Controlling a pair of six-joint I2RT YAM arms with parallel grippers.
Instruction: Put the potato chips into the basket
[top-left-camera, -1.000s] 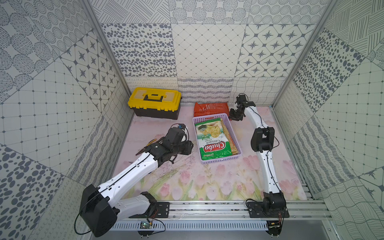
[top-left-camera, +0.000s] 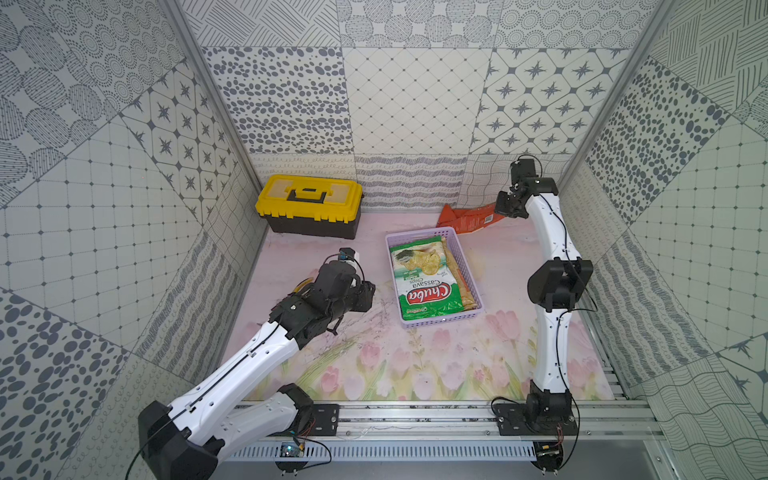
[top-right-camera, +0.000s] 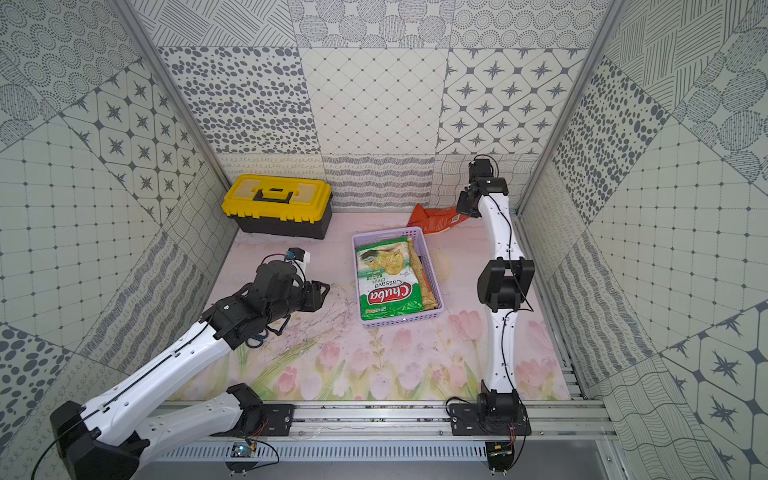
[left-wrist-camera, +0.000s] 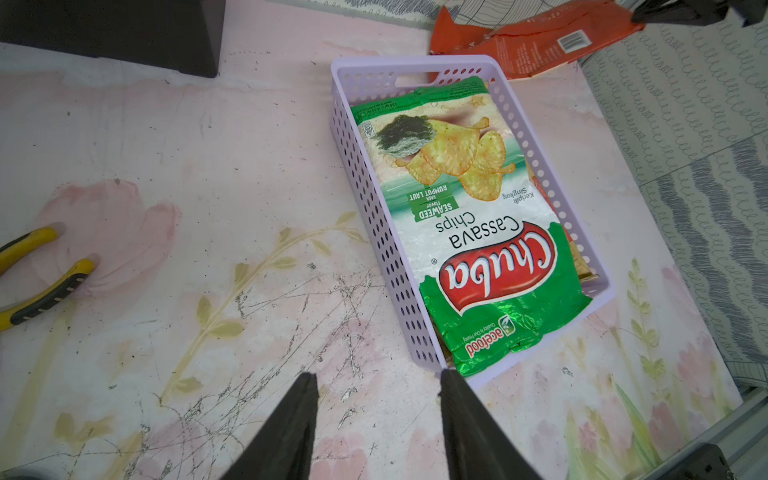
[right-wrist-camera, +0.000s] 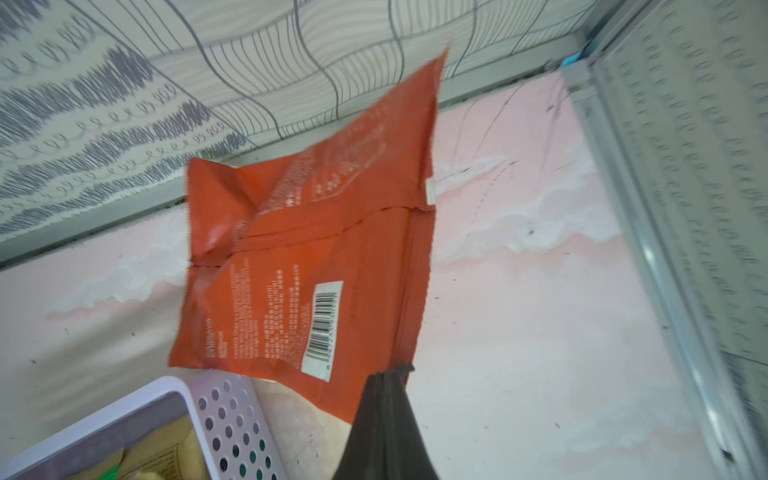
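Note:
The green Chuba cassava chips bag (left-wrist-camera: 480, 224) lies in the lilac basket (left-wrist-camera: 376, 208) at mid table, over another, orange-brown bag. Behind it, my right gripper is shut on the tip of a red bag (right-wrist-camera: 288, 304), which is partly raised toward the back right. My left gripper is apart, over bare table left of and in front of the basket, with nothing between its fingers.
A yellow-lidded black toolbox (top-left-camera: 308, 200) stands at the back left. Pliers with yellow handles (left-wrist-camera: 48, 288) lie on the left of the table. The front of the table is clear.
My right gripper has risen and moved right and slightly to the front, drawing the red bag's right end up with it. The left arm has shifted slightly.

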